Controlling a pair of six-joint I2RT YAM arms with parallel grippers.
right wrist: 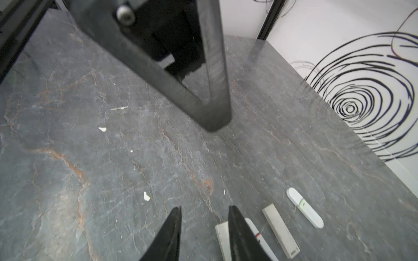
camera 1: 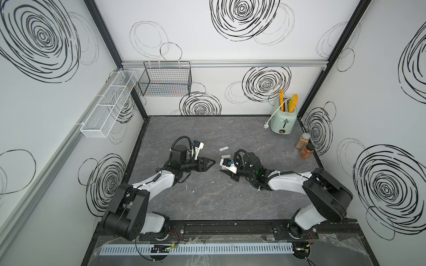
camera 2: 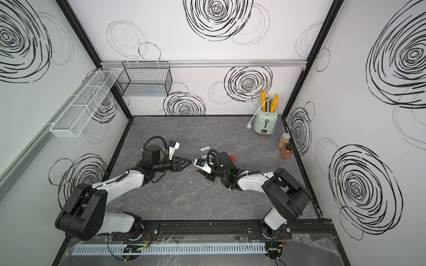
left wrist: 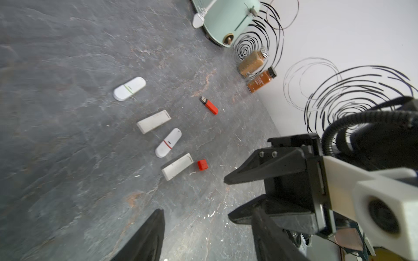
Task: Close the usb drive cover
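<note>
In the left wrist view a red USB drive [left wrist: 211, 106] with bare metal plug lies on the table, and a small red cap [left wrist: 202, 164] lies nearer, beside a white stick. White sticks [left wrist: 154, 121], some with green or red bands [left wrist: 129, 88], lie around them. My left gripper [camera 1: 212, 163] hovers left of my right gripper [camera 1: 225, 169]; whether anything is between its fingers cannot be told. My right gripper, downward over the table, shows its fingers [right wrist: 235, 230] apart in the right wrist view, with nothing visible held.
A mint toaster [camera 1: 282, 120] with a loose plug stands back right, two spice jars [camera 1: 302, 141] near the right wall. Wire baskets [camera 1: 164, 84] hang on the walls. The table's back left is clear.
</note>
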